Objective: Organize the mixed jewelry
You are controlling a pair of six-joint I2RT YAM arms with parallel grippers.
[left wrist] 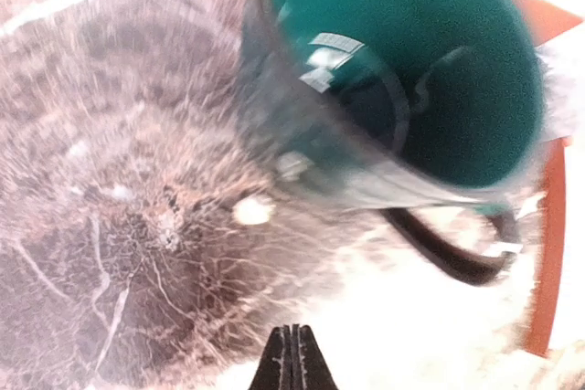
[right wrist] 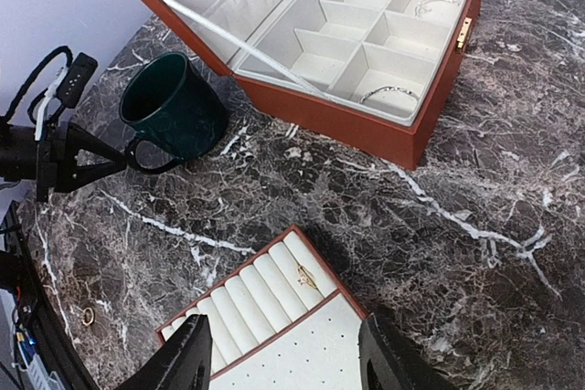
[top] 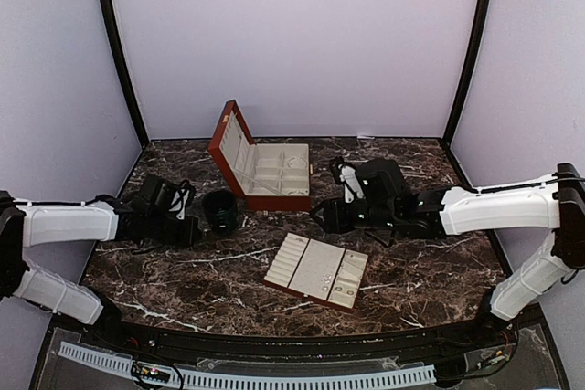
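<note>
An open red jewelry box [right wrist: 418,140] with cream compartments stands at the back; bracelets lie in two of its right compartments [right wrist: 388,79]. In front lies a tray [top: 313,270] with ring rolls and small pieces, a gold piece [right wrist: 307,278] among the rolls. A dark green mug [left wrist: 320,162] stands left of the box. My left gripper is shut beside the mug, nothing visible between its fingers. My right gripper is open above the tray. A small gold ring [right wrist: 88,316] lies on the marble at the left in the right wrist view.
The marble table [top: 210,289] is clear at the front left and at the back right. Pale walls surround it on the back and sides.
</note>
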